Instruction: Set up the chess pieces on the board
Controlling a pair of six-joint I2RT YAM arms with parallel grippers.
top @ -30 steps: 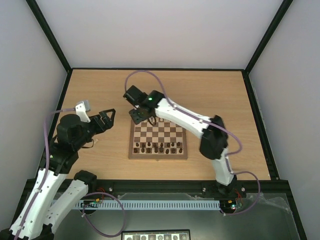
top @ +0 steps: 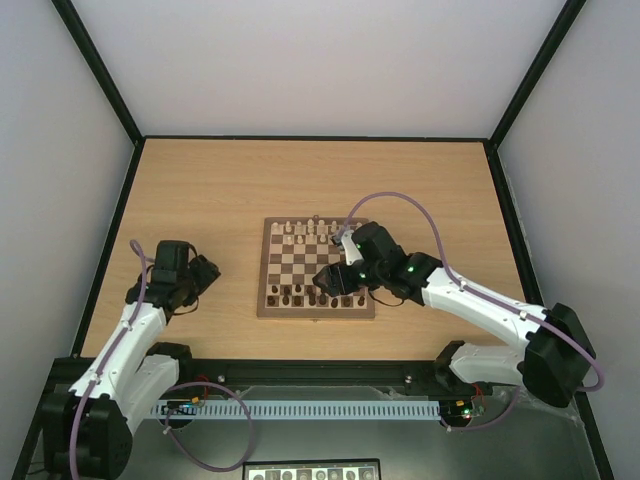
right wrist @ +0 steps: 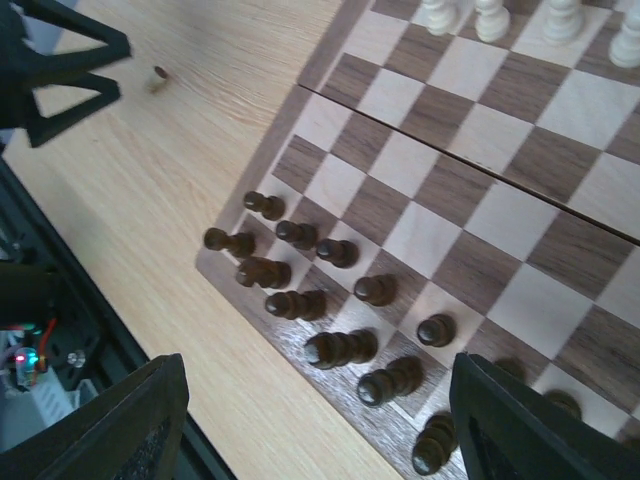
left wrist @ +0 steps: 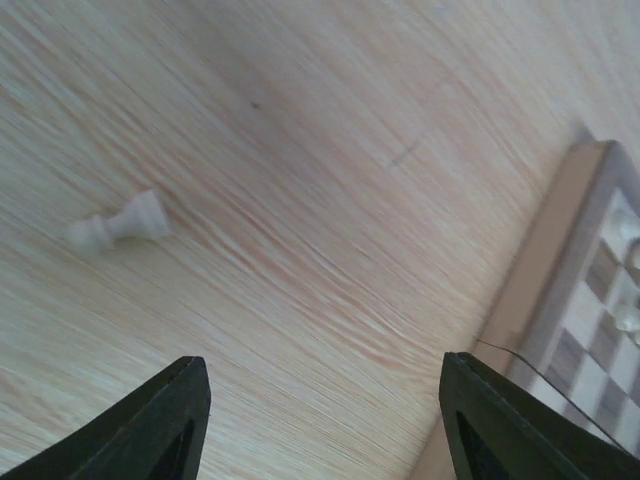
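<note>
The chessboard (top: 300, 313) lies mid-table, dark pieces (right wrist: 340, 348) lined up at its near side and white pieces (right wrist: 492, 20) standing on its far half. A white pawn-like piece (left wrist: 120, 222) lies on its side on bare wood, left of the board. My left gripper is above the table near that piece, its fingers (left wrist: 165, 430) apart and nothing between them. Over the board's near half hovers my right gripper (top: 326, 284), open and empty; dark pieces stand below it. Part of the board is hidden under the right arm in the top view.
Left of the board (right wrist: 285, 120), the left gripper's fingers (right wrist: 75, 72) show in the right wrist view, close to the loose piece (right wrist: 157, 78). Wood to the right of and behind the board is clear, except for the right arm (top: 470, 295).
My right gripper has swung from the board's far left corner to above its near half. The left arm has drawn back toward the near side, its gripper lowering toward the loose white piece.
</note>
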